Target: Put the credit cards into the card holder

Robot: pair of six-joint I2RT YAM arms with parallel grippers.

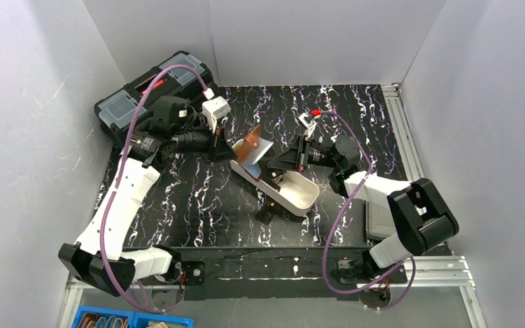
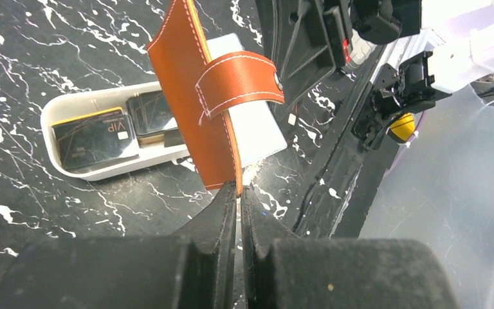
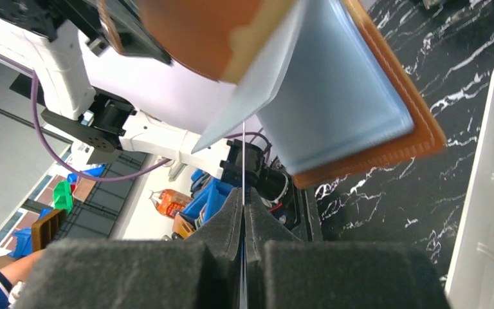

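The brown leather card holder [image 2: 190,109], with its strap and clear sleeves, is upright above the white tray. My left gripper is shut on its lower edge. In the right wrist view the sleeves stand parted, a whitish one [image 3: 267,80] to the left and a bluish one [image 3: 334,96] to the right. My right gripper is shut on a thin card [image 3: 244,164], seen edge-on as a pale line rising toward the gap between these sleeves. Whether its tip is inside cannot be told. A black VIP card [image 2: 96,141] lies in the tray.
The white tray [image 1: 299,190] sits below both grippers, with another dark card stack [image 2: 149,112] in it. A black toolbox [image 1: 119,109] occupies the back left. Marbled table [image 1: 178,219] is free to the left and front.
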